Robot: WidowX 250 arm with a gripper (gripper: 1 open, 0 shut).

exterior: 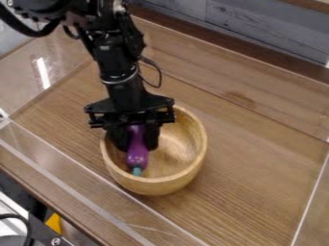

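My black gripper [131, 123] hangs down from the top left into a round beige bowl [176, 169]. It is shut on a purple object [137, 152] with a teal tip, which points toward the bowl's front. The gripper's body hides the upper end of the object and part of the bowl's back rim.
The wooden table [251, 154] is clear to the right of and behind the bowl, with a grey wall at the back right. At the lower left edge are a black cable and a small yellow item [53, 222] below the table's edge.
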